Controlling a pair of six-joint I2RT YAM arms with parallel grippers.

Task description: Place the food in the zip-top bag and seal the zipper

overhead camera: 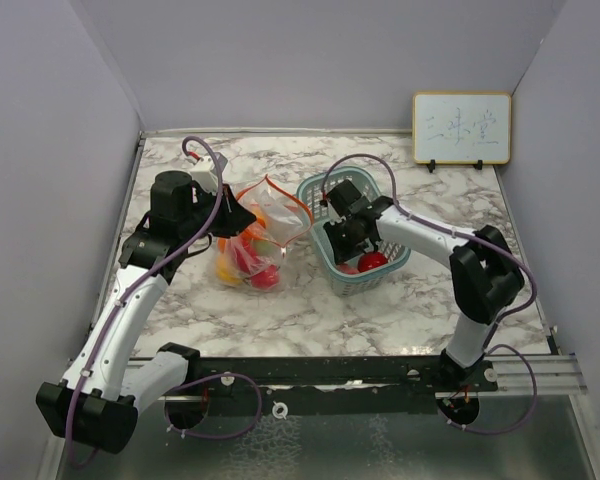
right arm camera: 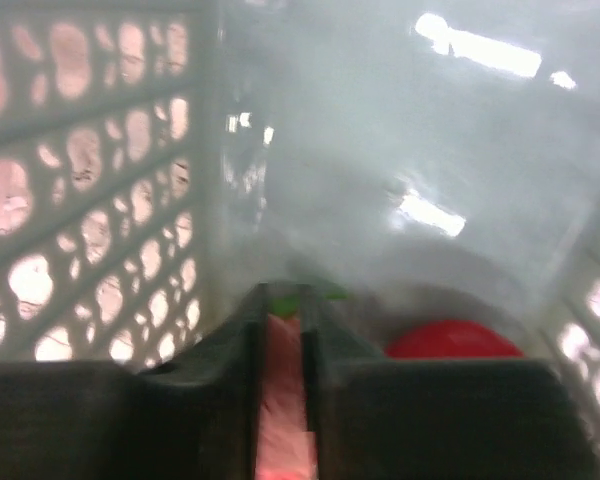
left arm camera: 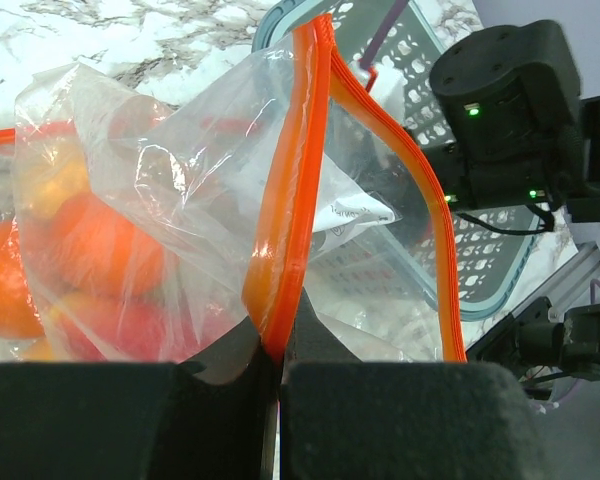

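Note:
The clear zip bag (overhead camera: 280, 215) with an orange zipper stands on the table, holding several red, orange and yellow food pieces. My left gripper is shut on the bag's orange zipper rim (left arm camera: 292, 215), and the mouth gapes open to the right. Inside the teal basket (overhead camera: 358, 288), my right gripper points down with its fingers close together. A pinkish food piece (right arm camera: 282, 400) with a green top shows in the narrow gap; whether it is gripped cannot be told. Beside it lies a round red food piece (right arm camera: 452, 341), also visible as the red piece (overhead camera: 372, 261) from above.
The basket's perforated wall (right arm camera: 85, 190) stands close to the right fingers. A whiteboard (overhead camera: 462, 128) is at the back right. Bare marble table (overhead camera: 435, 320) lies in front of the basket and to its right.

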